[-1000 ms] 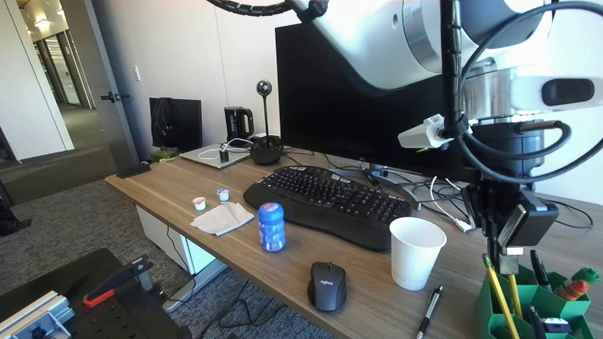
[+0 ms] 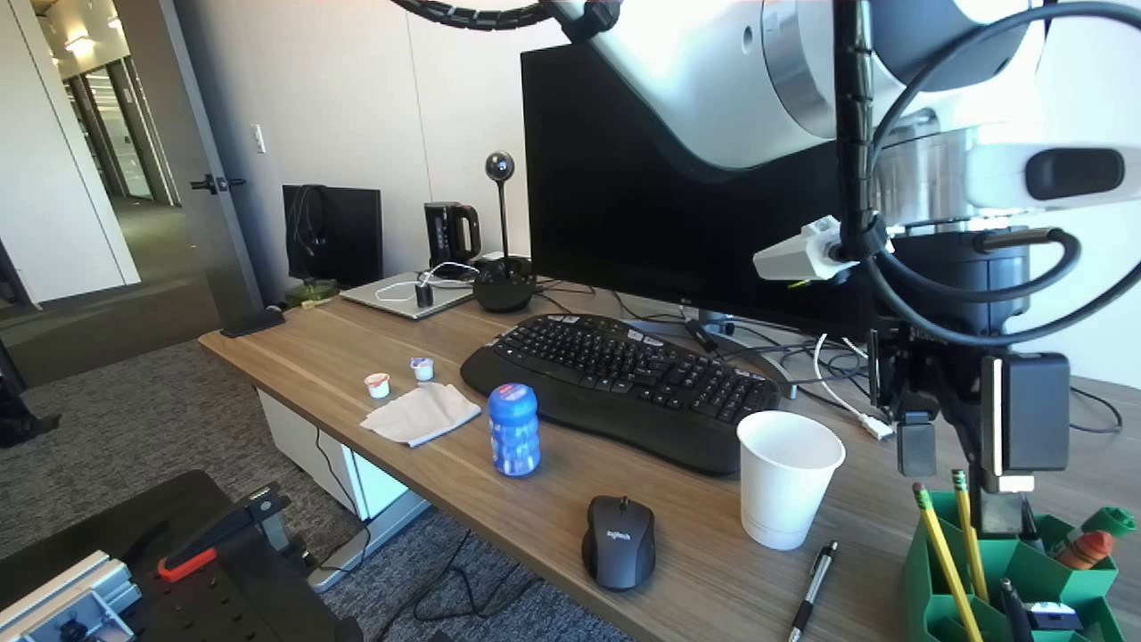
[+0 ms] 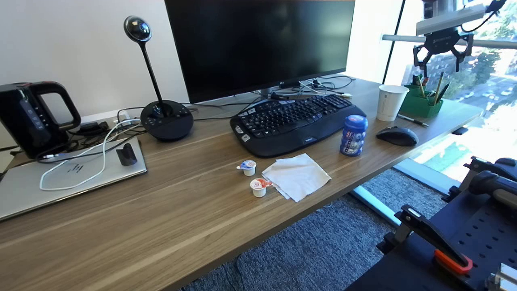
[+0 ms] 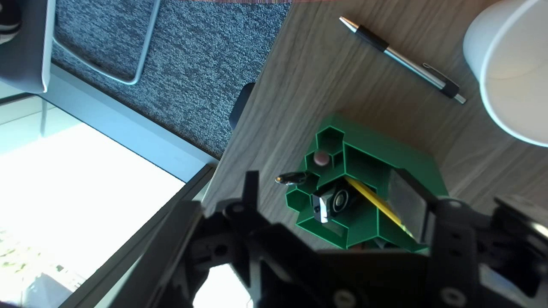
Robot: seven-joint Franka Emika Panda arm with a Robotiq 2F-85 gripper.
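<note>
My gripper [image 2: 959,481] points down over the green organizer [image 2: 917,578] at the desk's right end. In the wrist view its fingers [image 4: 409,202] stand partly apart, nothing held between them. Below that gap show the organizer's compartments, a yellow pencil [image 4: 377,202], a black pen [image 4: 293,178] and a small dark boxy item [image 4: 336,200]. Two pencils [image 2: 941,551], a green marker [image 2: 1115,522] and an orange-red item [image 2: 1087,550] rise from the organizer in exterior view 1. From the other side, exterior view 2 shows the open gripper [image 3: 441,69] above the organizer [image 3: 419,106].
A white paper cup [image 2: 788,481] and a loose pen [image 2: 815,590] lie close to the organizer. Farther along are a mouse [image 2: 619,544], blue bottle [image 2: 514,430], keyboard [image 2: 631,374], cloth [image 2: 420,414] and two creamer cups [image 3: 259,187]. The monitor [image 3: 261,43] stands behind.
The fingers have spread from close together to partly apart. The arm above them looks unmoved, and the organizer and desk items stay in place.
</note>
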